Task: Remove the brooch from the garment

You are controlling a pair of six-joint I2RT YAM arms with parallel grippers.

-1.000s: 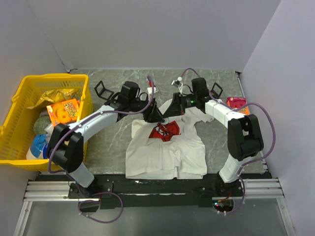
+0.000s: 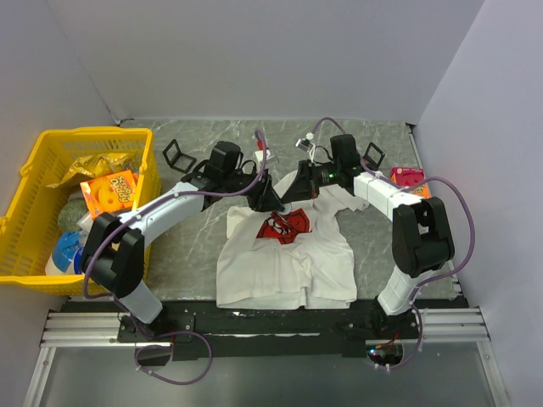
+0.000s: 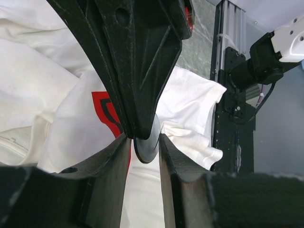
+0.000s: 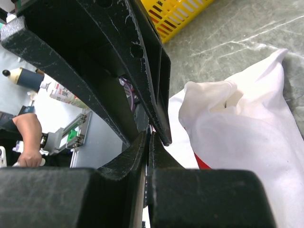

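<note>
The white garment (image 2: pixel 280 267) with a red and black print (image 2: pixel 284 225) lies spread on the counter; both grippers meet just above the print. In the left wrist view, a shiny silver oval brooch (image 3: pixel 148 147) shows at the tips of my right gripper, which is shut on it. My left gripper is part open, a finger on either side of the brooch with a gap between. From the right wrist view, my right gripper has its tips together, between the left gripper's spread black fingers (image 4: pixel 164 128). The brooch's pin and its fastening to the cloth are hidden.
A yellow basket (image 2: pixel 151 174) full of packaged goods stands at the left. On the right lies a red package (image 2: pixel 410 180). Bare counter (image 2: pixel 191 254) shows left of the garment.
Both arms and the garment look the same in the top view. Any movement of the left fingers is too small to make out there.
</note>
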